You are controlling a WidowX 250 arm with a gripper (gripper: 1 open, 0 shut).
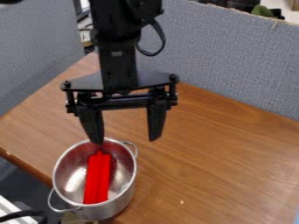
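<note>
My black gripper [122, 122] hangs in the upper middle of the camera view, open, with its two fingers wide apart and nothing visible between them. Below its left finger, at the lower left, a steel pot [121, 192] with wire handles stands on the wooden table. A long red block [98, 180] lies inside the pot, its far end close beneath that left finger in the view; whether they touch I cannot tell.
The wooden table [222, 157] is otherwise bare to the right and at the left. Grey padded walls [233, 61] bound the back and left. A dark cable lies at the bottom-left corner; small dark items sit beyond the wall at top right.
</note>
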